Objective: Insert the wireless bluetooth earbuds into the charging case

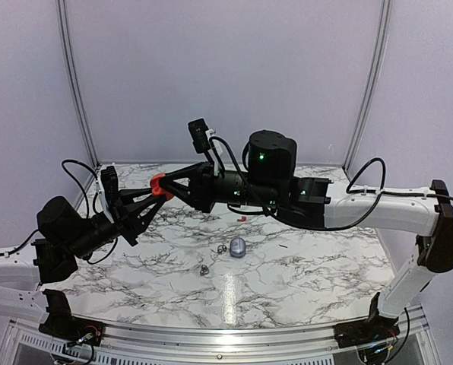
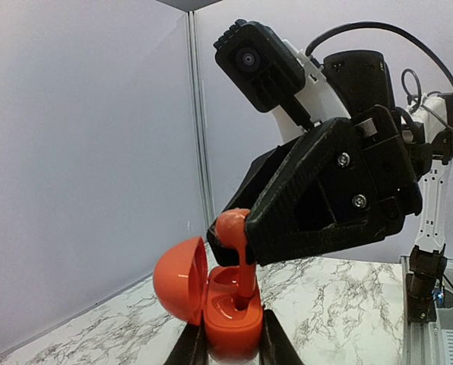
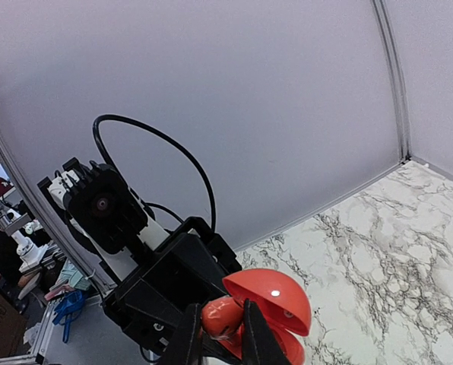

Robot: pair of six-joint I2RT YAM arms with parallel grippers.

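Observation:
The red charging case (image 2: pixel 232 333) is clamped in my left gripper, its round lid (image 2: pixel 179 278) swung up. Above it, my right gripper is shut on a red earbud (image 3: pixel 222 315). In the left wrist view this earbud's stem (image 2: pixel 246 280) points down into the open case, at the side away from the lid; how deep it sits cannot be told. Another small red piece, apparently the other earbud (image 1: pixel 242 219), lies on the marble table (image 1: pixel 310 281).
A grey-purple case (image 1: pixel 238 247) stands on the table, with small grey earbuds (image 1: pixel 204 270) near it. A short dark stick (image 1: pixel 283 245) lies to the right. Both arms meet above the table's left side, with the right forearm stretched across; the front is mostly clear.

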